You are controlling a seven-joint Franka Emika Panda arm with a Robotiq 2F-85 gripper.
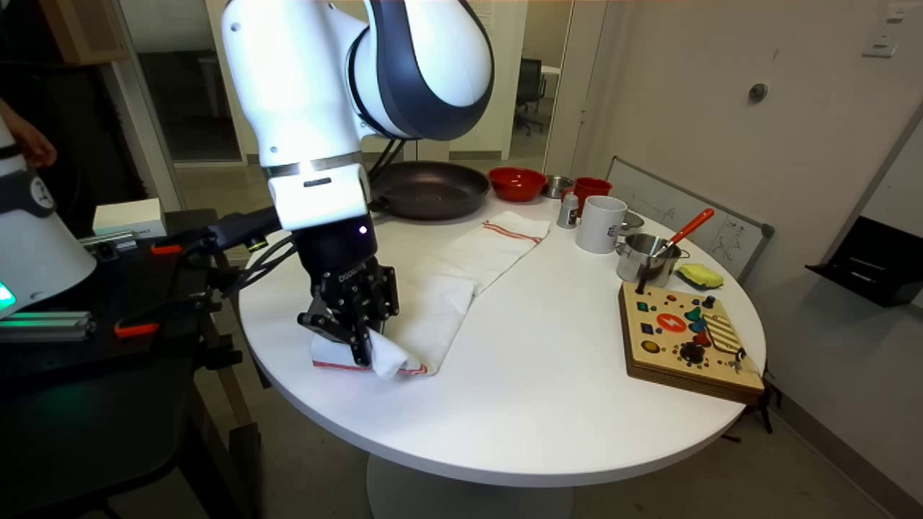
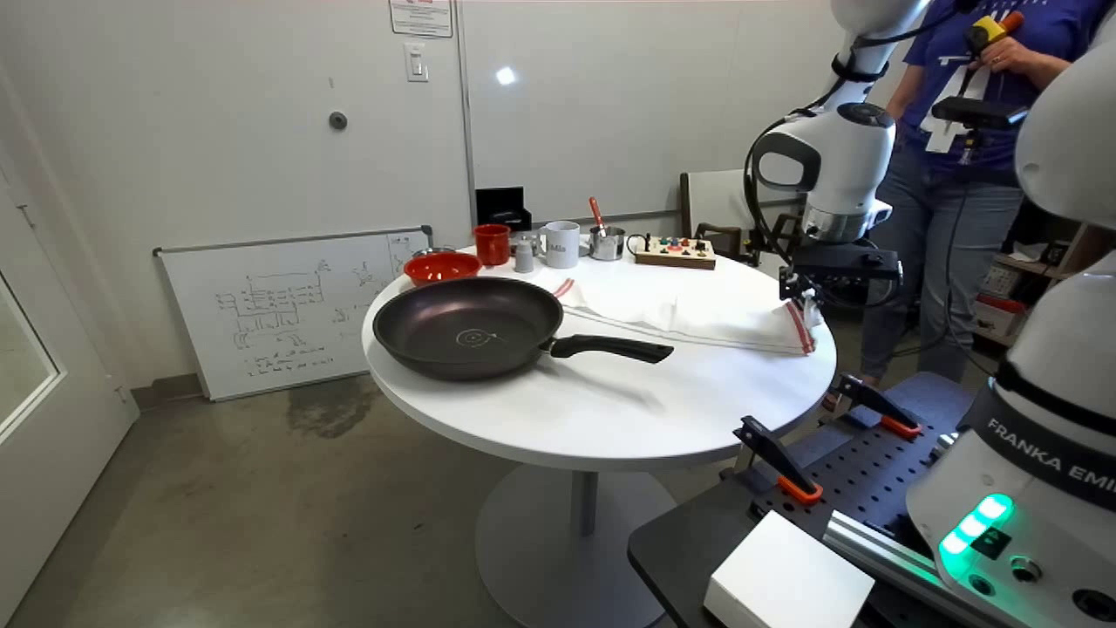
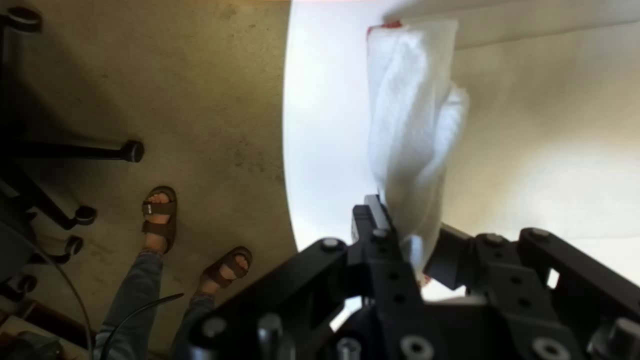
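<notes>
A long white towel (image 1: 430, 327) with red stripes at its ends lies across the white table, its far end flat near the red bowl. At the towel's near end, my gripper (image 1: 370, 350) is shut on a bunched fold of the cloth. The wrist view shows this pinched fold (image 3: 414, 120) rising between the fingers, close to the table edge. In the second exterior view the gripper (image 2: 811, 303) hangs low over the towel's right end, where a red stripe (image 2: 801, 326) shows on the table.
A dark frying pan (image 2: 471, 324) stands beside the towel. At the back are a red bowl (image 1: 517, 183), a grey-white mug (image 1: 601, 225) and a steel pot (image 1: 649, 259); a wooden switch board (image 1: 688, 342) lies right. The front middle of the table (image 1: 536, 398) is bare.
</notes>
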